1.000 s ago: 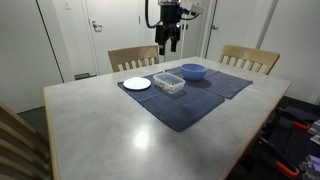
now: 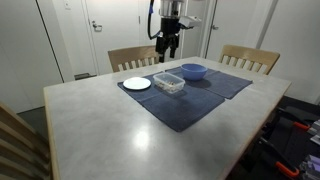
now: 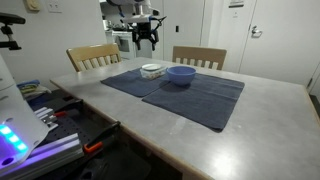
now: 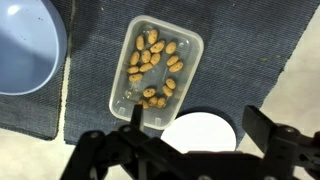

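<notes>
In the wrist view a clear rectangular container [image 4: 155,72] holds several small brown, nut-like pieces [image 4: 174,66]. Just below it lies a round white plate [image 4: 200,131], partly covered by my gripper. The fingers stand wide apart and nothing is held between them. At the upper left is part of a blue bowl [image 4: 25,45]. From exterior view 1, the container [image 2: 169,83] sits between the white plate [image 2: 137,83] and the blue bowl [image 2: 193,72]. My gripper's fingers can be made out near the top of both exterior views.
Dark blue mats [image 2: 190,105] lie under the dishes on a pale table [image 2: 95,125]. My robot arm [image 2: 175,22] is reaching over the table's far side. Chairs [image 3: 202,58] line its edges. Much of the table in front of the plate is bare.
My arm has shifted slightly. The container, plate and bowl look unmoved.
</notes>
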